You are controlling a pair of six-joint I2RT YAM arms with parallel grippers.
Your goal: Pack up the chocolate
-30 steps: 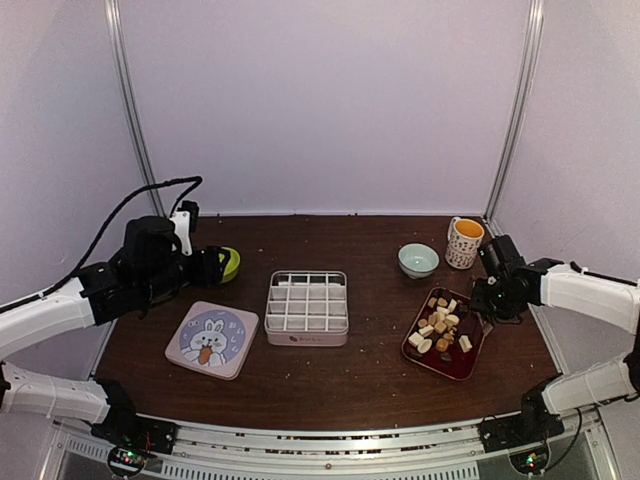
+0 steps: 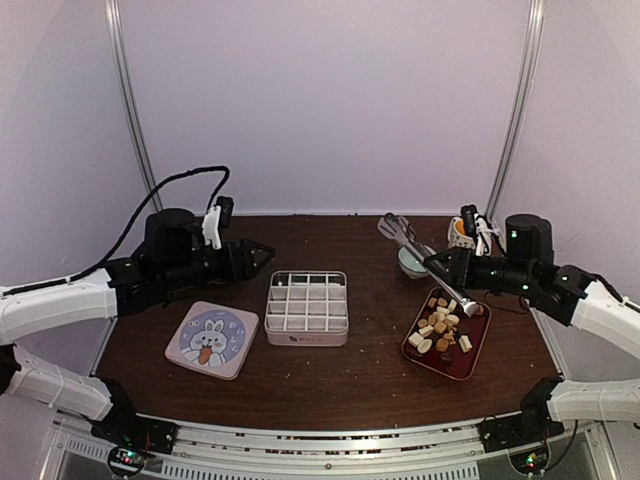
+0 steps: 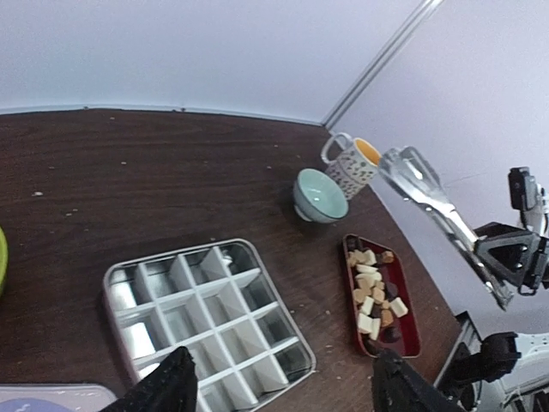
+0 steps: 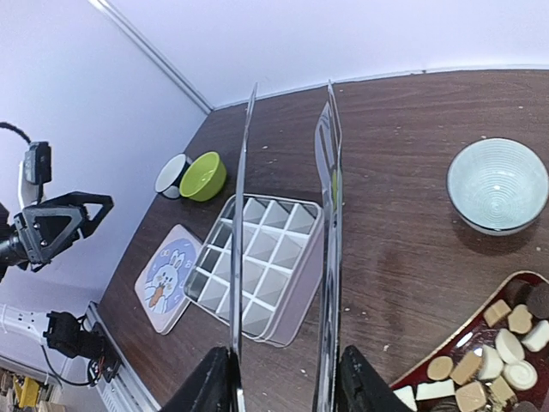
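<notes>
A pink box with a white grid [image 2: 307,332] sits empty at the centre, its rabbit lid [image 2: 212,340] lying to its left. A red tray [image 2: 466,365] holds brown and cream chocolates [image 2: 424,345] at the right. My right gripper [image 2: 456,266] is raised over the tray, shut on metal tongs [image 2: 398,230], whose two arms point forward and stand apart in the right wrist view. My left gripper [image 2: 255,259] hangs in the air behind and left of the box, fingers apart with nothing between them.
A pale bowl [image 4: 493,184] and a patterned mug [image 3: 352,172] stand at the back right. A green bowl [image 4: 202,177] and a dark cup with white inside [image 4: 171,174] are at the back left. The table's middle back is clear.
My right gripper has lifted the tongs up and left from the tray's right side. My left gripper has moved right and slightly up.
</notes>
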